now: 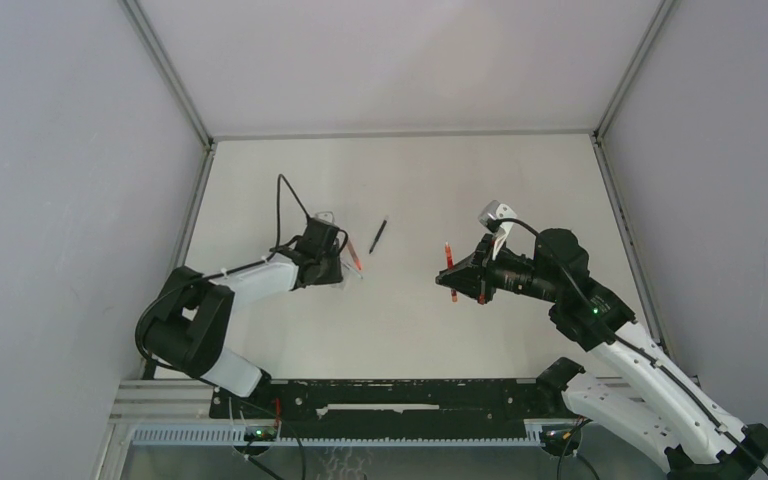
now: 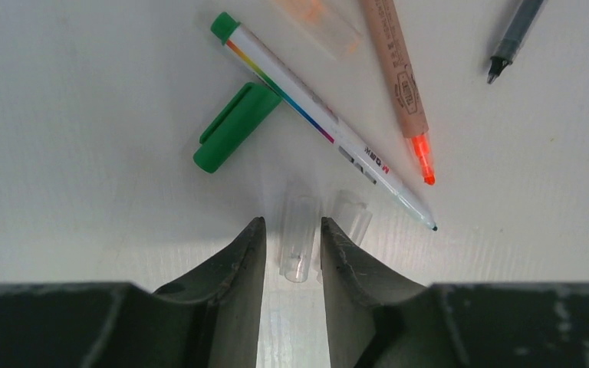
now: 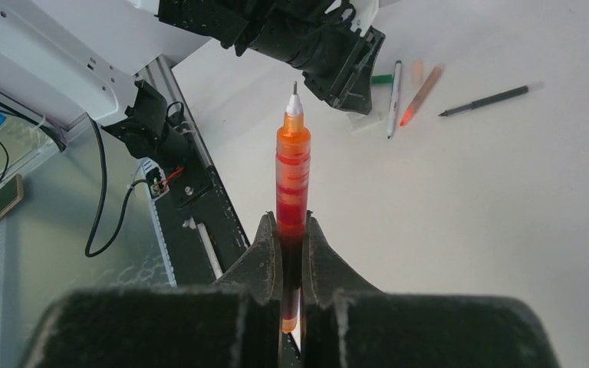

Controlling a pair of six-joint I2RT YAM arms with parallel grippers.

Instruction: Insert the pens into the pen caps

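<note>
My left gripper is part open, low over two clear caps [image 2: 299,238], its fingertips either side of the left one. Beside them lie a white marker [image 2: 330,130], a green cap [image 2: 234,126], an orange-tipped pen [image 2: 399,77], a blurred pale orange cap [image 2: 318,19] and a black pen [image 2: 521,31]. My right gripper is shut on an upright red pen [image 3: 293,169], its metal tip pointing up in the right wrist view.
The white table [image 1: 410,340] is clear in the middle and at the back. Side walls and a dark front rail [image 1: 480,400] bound it.
</note>
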